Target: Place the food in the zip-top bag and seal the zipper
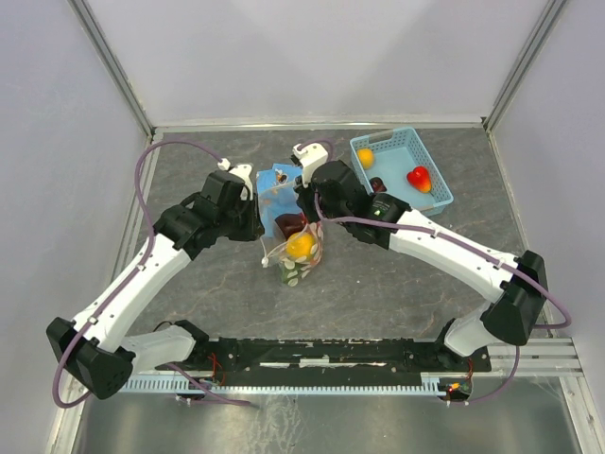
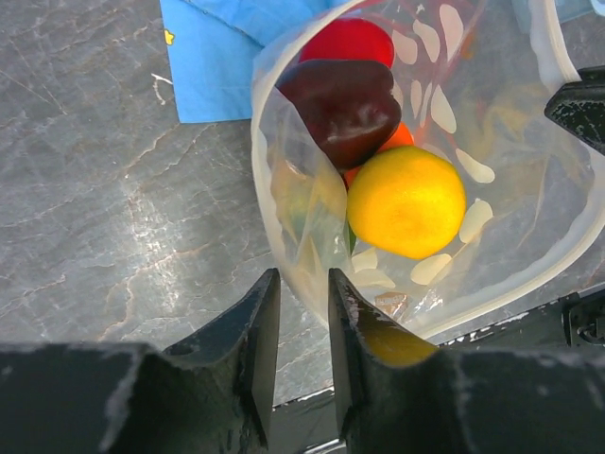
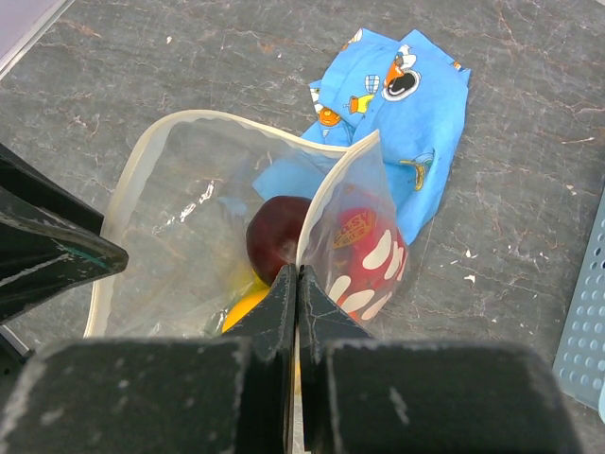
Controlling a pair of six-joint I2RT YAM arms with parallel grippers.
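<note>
The clear zip top bag [image 1: 274, 201] stands with its mouth spread wide. Inside lie a yellow-orange fruit [image 2: 406, 201], a dark plum-like fruit [image 2: 345, 106] and something red [image 2: 352, 42] behind it. My right gripper is shut on the bag's rim, which runs down between its fingertips. On the opposite side, my left gripper is partly open, with the near rim of the bag showing in the gap between its fingers. In the top view, the left gripper [image 1: 257, 233] is at the bag's left edge.
A blue printed cloth [image 3: 406, 118] lies behind the bag. At the back right, a light-blue basket [image 1: 442, 199] holds an orange [image 1: 366, 157], a red-yellow fruit [image 1: 420, 178] and a dark fruit [image 1: 377, 184]. The table [image 1: 198, 293] in front is clear.
</note>
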